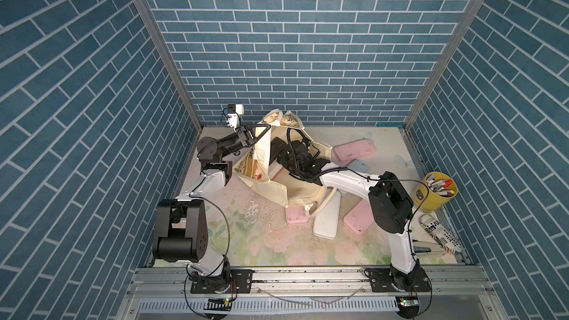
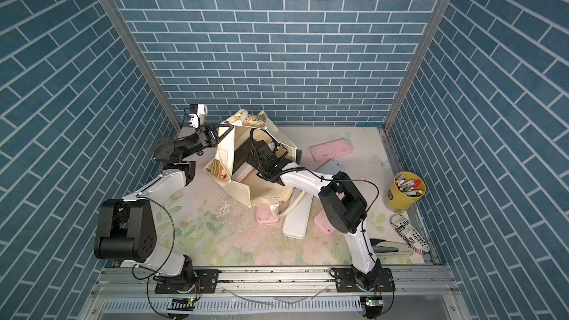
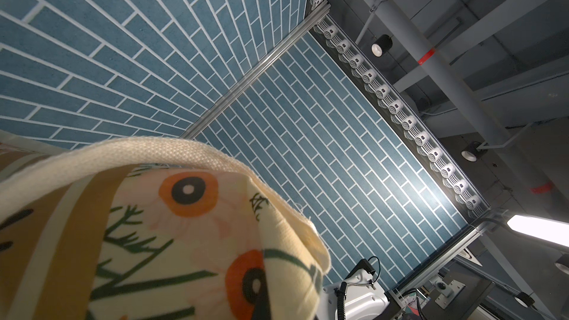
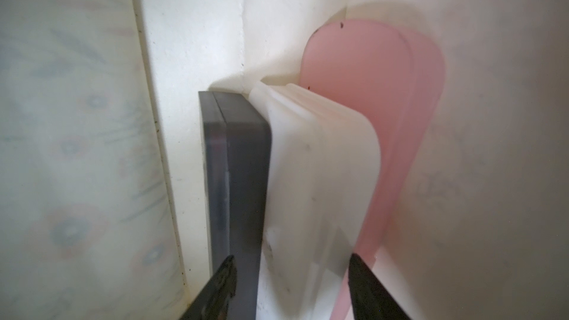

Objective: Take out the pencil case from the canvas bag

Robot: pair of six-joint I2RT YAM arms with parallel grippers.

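Note:
The canvas bag (image 1: 308,195) (image 2: 249,195) lies open on the table. My left gripper (image 1: 258,132) (image 2: 222,132) is shut at the bag's upper left rim; in the left wrist view the printed fabric (image 3: 189,243) fills the lower left, fingertips hidden. My right gripper is inside the bag, part open, its fingertips either side of a white case (image 4: 314,172), which stands between a dark grey case (image 4: 237,172) and a pink case (image 4: 367,59). I cannot tell if the fingers touch it.
Pink cases (image 1: 354,149) (image 1: 360,218) and a white case (image 1: 326,222) lie outside the bag. A yellow pen cup (image 1: 428,198) and a printed pouch (image 1: 439,234) are at the right. The front left of the table is fairly clear.

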